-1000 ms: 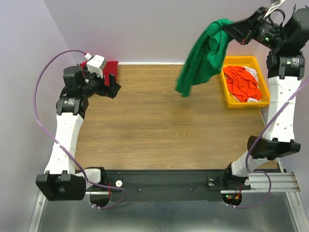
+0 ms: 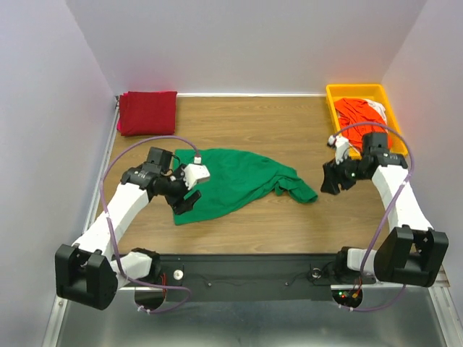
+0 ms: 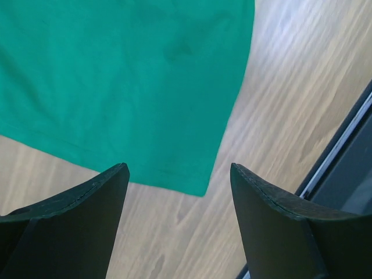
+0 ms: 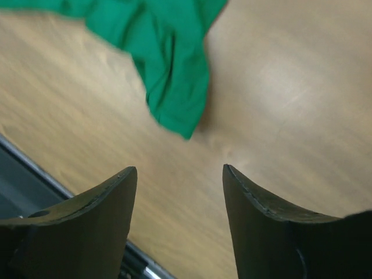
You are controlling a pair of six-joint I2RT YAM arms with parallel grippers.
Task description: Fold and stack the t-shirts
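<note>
A green t-shirt (image 2: 235, 179) lies spread and partly crumpled on the middle of the table, its bunched end (image 4: 180, 93) toward the right arm. My left gripper (image 2: 189, 203) is over the shirt's left side; in the left wrist view its fingers (image 3: 96, 215) stand apart, with the shirt's corner (image 3: 195, 180) showing beyond them and nothing held. Just right of the bunched end hovers my right gripper (image 2: 332, 186), its fingers (image 4: 96, 221) parted over bare wood. A folded red shirt stack (image 2: 147, 113) sits at the back left.
At the back right stands a yellow bin (image 2: 337, 94) holding orange and white cloth (image 2: 357, 113). Bare table (image 2: 246, 123) lies behind the green shirt and in front of it. Walls border both sides.
The green shirt hung from my right gripper a second ago and now lies on the table. Both grippers have since come lower and toward the front, the left to the shirt's left side, the right beside its bunched end.
</note>
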